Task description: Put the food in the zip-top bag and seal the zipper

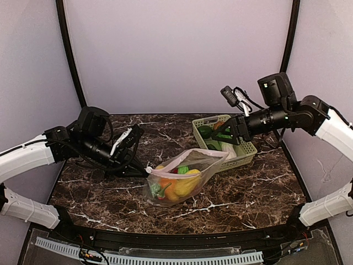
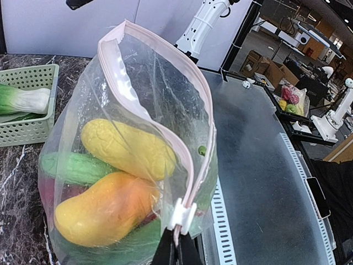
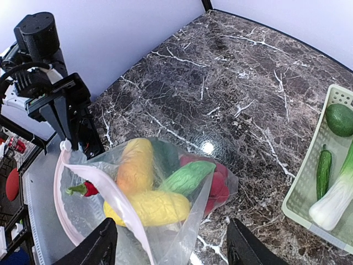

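A clear zip top bag [image 1: 182, 176] with a pink zipper rim lies on the marble table, holding a mango [image 2: 102, 210], a yellow corn-like piece [image 2: 127, 146], a green piece [image 3: 187, 176] and red items [image 3: 218, 193]. My left gripper [image 1: 144, 171] is shut on the zipper end at the white slider [image 2: 181, 212]. My right gripper [image 1: 233, 133] hangs above the basket's front, part open, with nothing visible between its fingers.
A pale green basket [image 1: 245, 160] at the back right holds a leek [image 3: 328, 212], a cucumber [image 3: 324, 171] and a round green vegetable [image 3: 339, 118]. The table's left and front right are clear.
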